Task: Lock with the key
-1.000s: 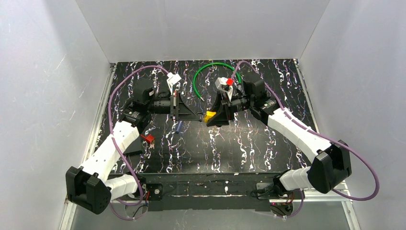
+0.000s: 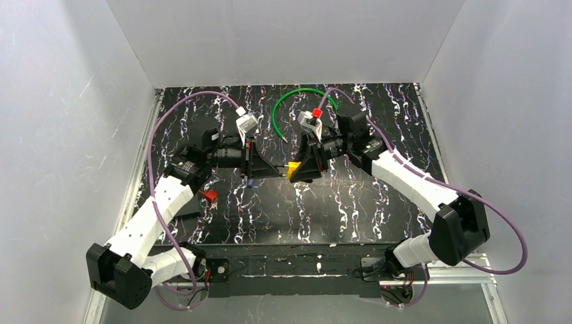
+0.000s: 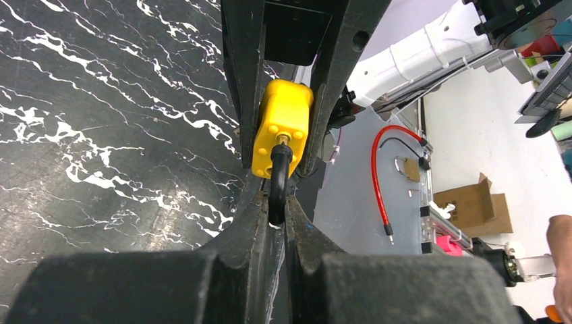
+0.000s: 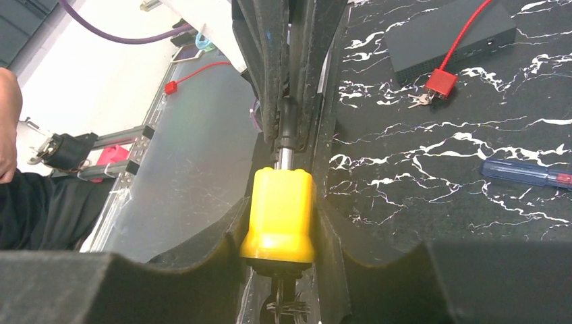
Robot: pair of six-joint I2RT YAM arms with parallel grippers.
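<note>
Between my two grippers hangs a yellow padlock (image 2: 293, 170). My right gripper is shut on its yellow body (image 4: 280, 209), with a finger at either side. My left gripper is shut on the black-sleeved shackle (image 3: 279, 179). In the right wrist view, bare metal shows between the black sleeve and the body. A key ring with keys (image 4: 289, 308) is partly visible below the body's dark lower end. The keyhole is hidden, so I cannot tell how the key sits.
A red lock with keys (image 4: 441, 82) lies beside a dark box (image 4: 448, 40) on the marbled table. A blue screwdriver (image 4: 518, 173) rests nearby. At the back curves a green hose (image 2: 275, 113). The table's right side is clear.
Both grippers and the padlock are slightly nearer the table's front than a second ago. Both grippers keep their hold.
</note>
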